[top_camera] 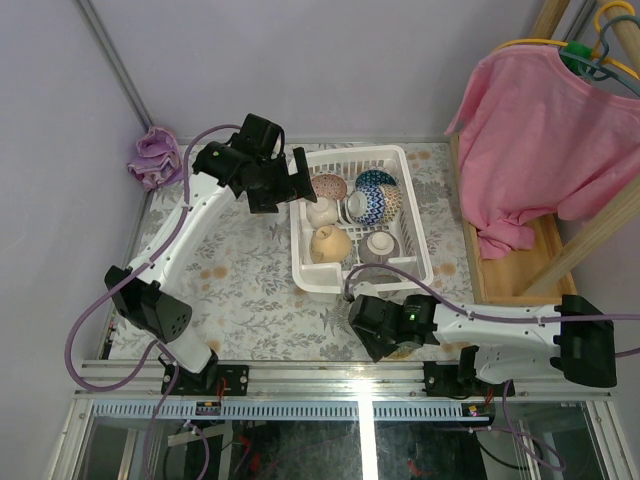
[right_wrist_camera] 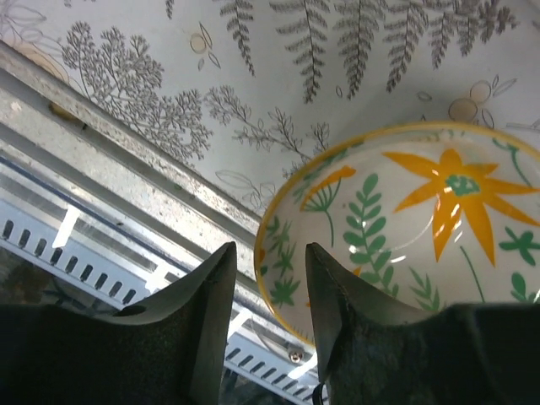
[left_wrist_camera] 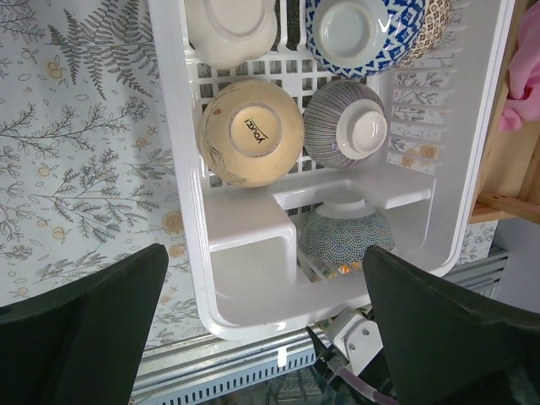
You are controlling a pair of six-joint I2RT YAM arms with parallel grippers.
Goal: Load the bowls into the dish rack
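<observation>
A white dish rack holds several upturned bowls, among them a cream bowl, a striped bowl and a dotted bowl. My left gripper hangs open over the rack. A yellow-rimmed bowl with orange flowers sits on the patterned table near the front edge, mostly under my right arm in the top view. My right gripper is at that bowl's near rim, fingers part open, one on either side of the rim, no contact clear.
A pink shirt hangs over a wooden stand right of the rack. A purple cloth lies at the back left. The table left of the rack is clear. A metal rail runs along the front.
</observation>
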